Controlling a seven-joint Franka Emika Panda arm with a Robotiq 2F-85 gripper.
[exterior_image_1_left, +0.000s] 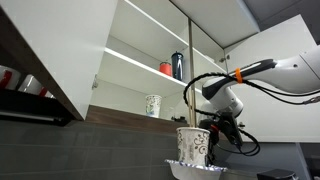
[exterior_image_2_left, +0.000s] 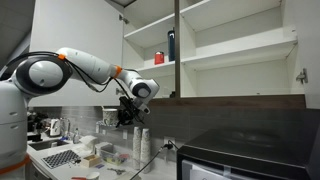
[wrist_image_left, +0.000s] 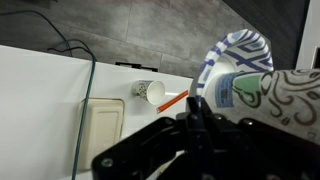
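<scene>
A white patterned bowl with a blue band is up off the counter, a patterned cup standing in it. My gripper is shut at the bowl's near rim; the rim seems to lie between its fingertips, though it is too thin to see clearly. From exterior view 1, the cup shows above the bowl, with the gripper just to the right. In exterior view 2 the gripper is high over the counter, beside the pale bowl and cup.
Open shelves hold a red can, a dark flask and a patterned cup. Stacked cups stand on the counter. A black microwave is at right. A beige tray lies below.
</scene>
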